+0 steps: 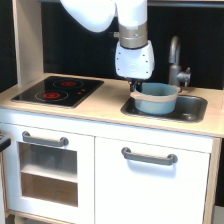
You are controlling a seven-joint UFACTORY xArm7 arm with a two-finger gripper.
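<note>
The white robot arm reaches down from the top. Its gripper [136, 86] is at the left edge of a light blue-grey pot [160, 106], where a pale handle shows. The pot is in or over the sink [188, 115] beside the grey faucet [175, 55]. The fingers are small and partly hidden, so their grip on the pot is unclear.
A black two-burner hob [55, 91] lies on the left of the pale wooden counter [107, 112]. Below are white cupboard doors with grey handles and an open-fronted compartment at left. The counter between hob and sink is clear.
</note>
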